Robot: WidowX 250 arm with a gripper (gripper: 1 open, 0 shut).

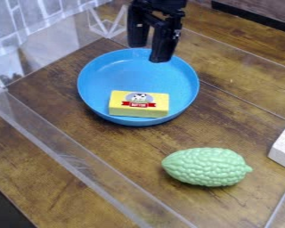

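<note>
A blue plate (139, 73) sits on the wooden table, holding a yellow butter box (138, 103) with a cow label in its lower part. Above the plate's back edge hangs the black gripper (150, 46), its two fingers apart with nothing visible between them. A green bumpy vegetable, like a bitter melon (207, 166), lies on the table at the lower right, apart from the plate.
A white block (284, 142) is cut off at the right edge. Clear plastic walls run along the left side. Bare wood (74, 187) shows at the lower left and right of the plate.
</note>
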